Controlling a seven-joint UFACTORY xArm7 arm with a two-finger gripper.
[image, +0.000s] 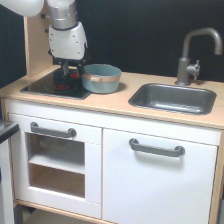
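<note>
A blue-grey pot (102, 84) stands upright at the right side of the black stovetop (45, 88), partly over the wooden counter. My gripper (73, 71) points down just left of the pot, its dark fingers close to the rim. Whether they touch the pot is too small to make out, and so is the state of the fingers.
To the right, the metal sink (172, 98) is empty, with a tall grey faucet (190, 58) behind it. Bare counter (128, 90) lies between pot and sink. Below are a white oven door (88, 150) and a cabinet door (155, 185).
</note>
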